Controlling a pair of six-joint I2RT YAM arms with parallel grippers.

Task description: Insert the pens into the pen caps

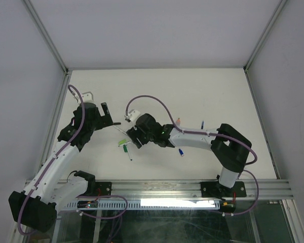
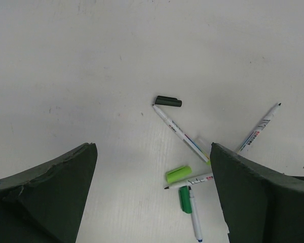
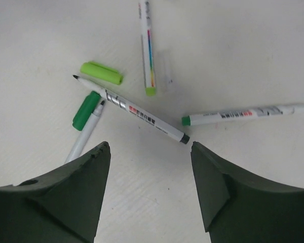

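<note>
Several markers lie loose on the white table under the grippers: a rainbow-label pen (image 3: 147,45), a black-ended pen (image 3: 142,115), a green-ended pen (image 3: 238,114) and a blue-tipped pen (image 2: 195,217). Caps lie among them: light green (image 3: 101,72), dark green (image 3: 85,110), black (image 2: 168,101) and a clear one (image 3: 166,71). My left gripper (image 1: 105,114) hangs left of the group, open and empty. My right gripper is over the pens, its fingers apart with nothing between them.
More small pens or caps (image 1: 181,153) lie on the right of the table, partly behind the right arm. The back of the table is clear.
</note>
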